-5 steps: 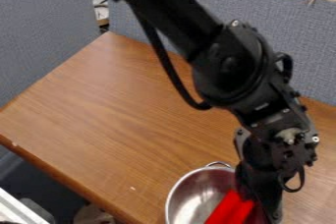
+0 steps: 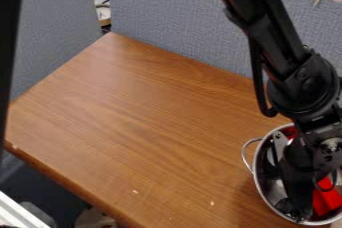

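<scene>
A steel pot (image 2: 253, 162) with a side handle sits at the right front of the wooden table, partly hidden by the black arm. My gripper (image 2: 301, 177) is down inside the pot, its fingers spread open. A red object (image 2: 325, 198) lies in the pot beside the gripper, partly covered by it; whether the fingers touch it I cannot tell.
The wooden table (image 2: 134, 122) is bare to the left and middle. Grey partition panels (image 2: 187, 42) border it at the back and left. The table's front edge runs along the lower left.
The pot, with the red object in it, has shifted to the right along the table. The arm has moved right with it and now reaches down into the pot.
</scene>
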